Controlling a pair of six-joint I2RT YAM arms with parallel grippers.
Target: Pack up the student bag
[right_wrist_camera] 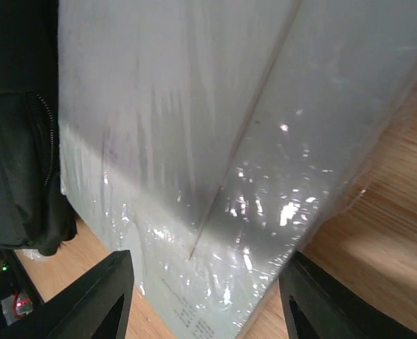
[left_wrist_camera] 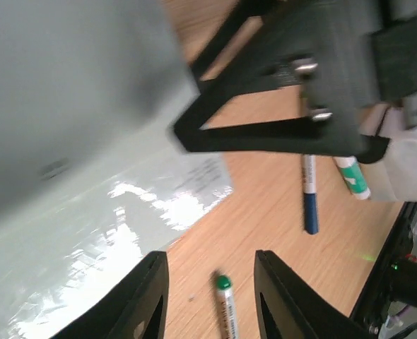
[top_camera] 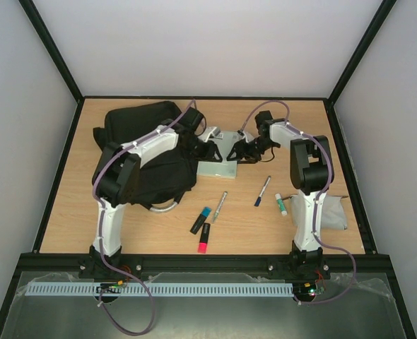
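A pale book in clear wrap lies on the table between my two grippers, just right of the black bag. At its left side, my left gripper stands open; bare table and part of a pen show between its fingertips. My right gripper is at the book's right side, fingers apart. In the right wrist view, the wrapped edge reaches into the gap between those fingers; whether they touch it I cannot tell. The arms partly cover the book from above.
A silver-green pen, a blue-capped marker, a green-white glue stick, a blue-ended highlighter and a red-ended one lie in front. The grey pouch is at right.
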